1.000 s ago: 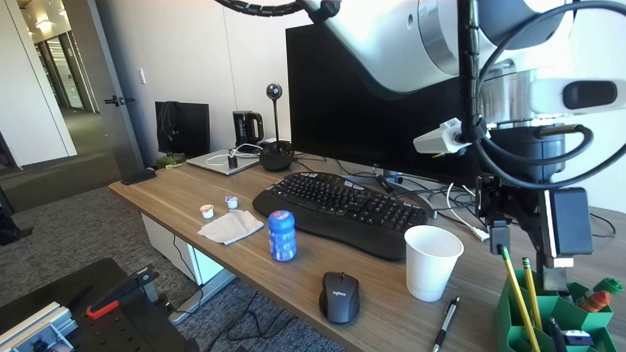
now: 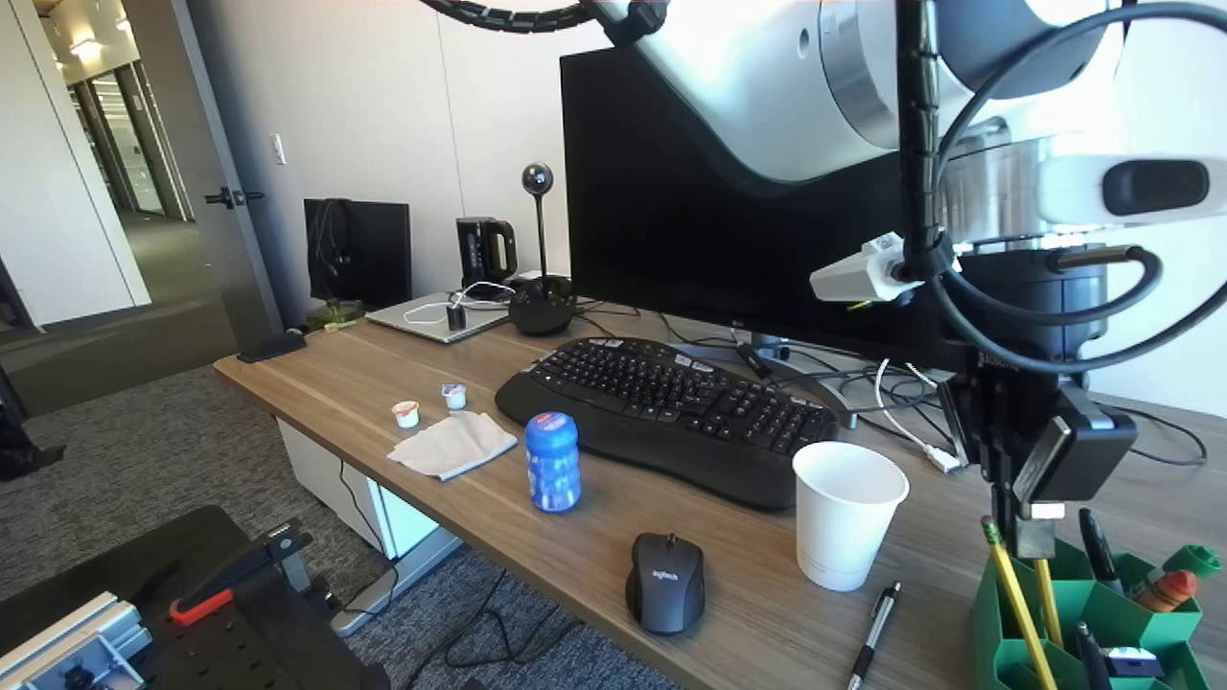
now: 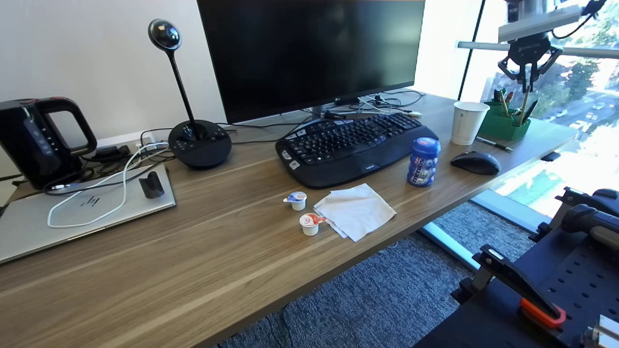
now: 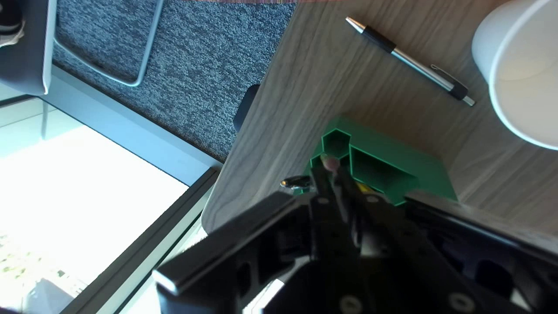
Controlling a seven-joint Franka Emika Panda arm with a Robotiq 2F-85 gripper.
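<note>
Over the green pen holder [image 2: 991,621] at the right, my gripper [image 2: 1019,531] points straight down, its fingers close together. One yellow pencil [image 2: 1018,598] leans just left of the fingers. A second pencil [image 2: 1048,604] rises under them, its top hidden behind a finger. In the wrist view a narrow gap shows between the fingers, with a blurred pinkish tip [image 4: 330,163] at their ends. Whether the fingers press on a pencil is not clear. Exterior view 2 shows the gripper [image 3: 526,88] low over the holder [image 3: 503,127].
A white paper cup [image 2: 845,517] stands left of the holder, with a pen [image 2: 876,634] on the desk between. The mouse [image 2: 666,583], blue bottle [image 2: 553,466], cloth [image 2: 451,444] and keyboard [image 2: 679,408] lie further left. Other pens and an orange marker [image 2: 1168,591] fill the holder.
The fingers stood wide apart a second ago and have drawn close together over the second pencil, whose top is now covered. The arm and the desk objects look unmoved.
</note>
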